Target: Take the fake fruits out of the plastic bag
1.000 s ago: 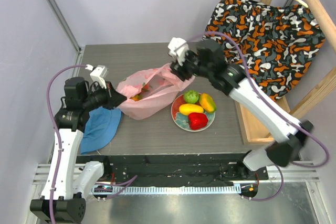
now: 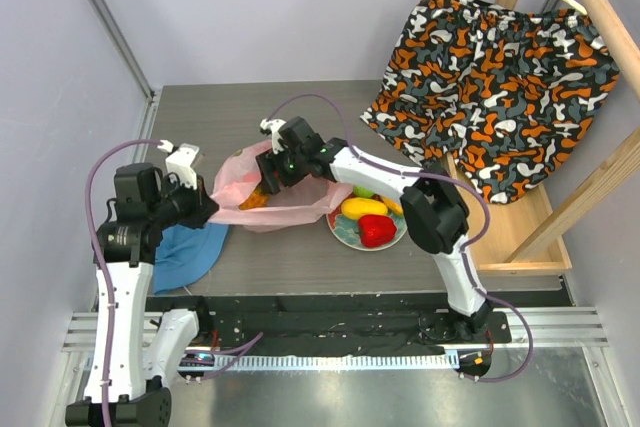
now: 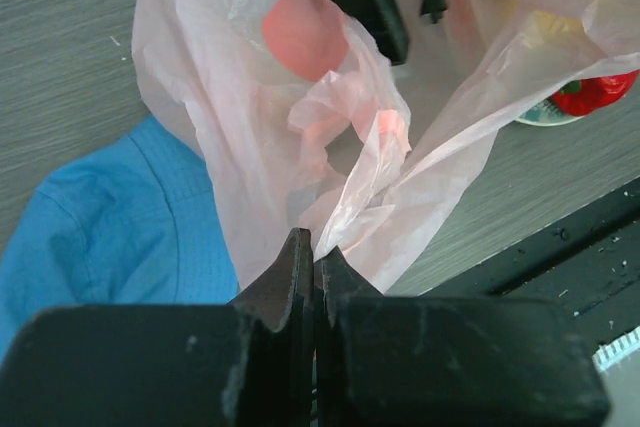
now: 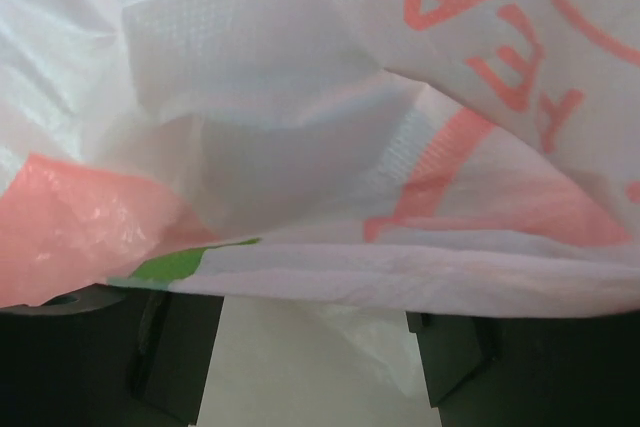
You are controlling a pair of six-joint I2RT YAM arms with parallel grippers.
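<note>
The pink-white plastic bag (image 2: 290,215) lies spread with its mouth facing the right arm. Inside it shows an orange-yellow fruit (image 2: 254,198), partly covered by bag film and the right arm. My left gripper is shut on the bag's near left edge, where the film (image 3: 375,182) bunches up from the fingertips. My right gripper (image 2: 268,173) reaches inside the bag, close beside the fruit. In the right wrist view its fingers (image 4: 175,357) stand wide apart, with only pale bag film behind the gap. No fruit shows there.
Right of the bag, a plate (image 2: 341,234) bears a red pepper (image 2: 377,231), a yellow fruit (image 2: 364,208) and other fruit, partly under the right arm. A blue cloth (image 2: 190,257) lies at left. Camouflage fabric (image 2: 490,87) hangs over a wooden box at right.
From above the plate side, my right gripper has gone left and into the bag. The left gripper shifted left with the bag edge.
</note>
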